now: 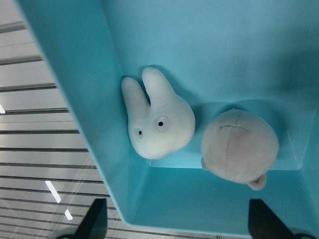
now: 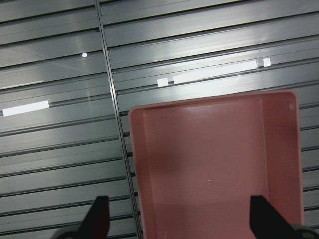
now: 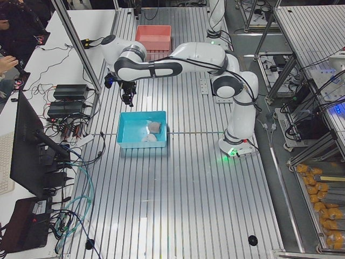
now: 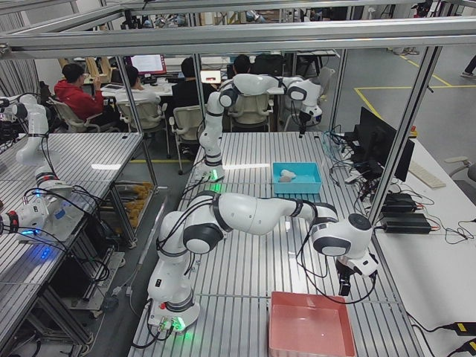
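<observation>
A blue bin (image 3: 121,129) holds two plush toys: a white long-eared one (image 1: 162,129) and a grey round one (image 1: 239,147). My left gripper (image 3: 128,94) is raised above and behind the bin in the camera left view; in its wrist view the two fingers stand wide apart, open, with nothing between them. My right gripper (image 4: 344,279) hangs just above and beside the empty pink bin (image 2: 209,159), open with its fingers apart at the bottom of the right wrist view.
The aluminium slatted table (image 3: 183,205) is mostly clear. A monitor (image 3: 27,145), black boxes and cables line one side; metal frame posts stand along the edges.
</observation>
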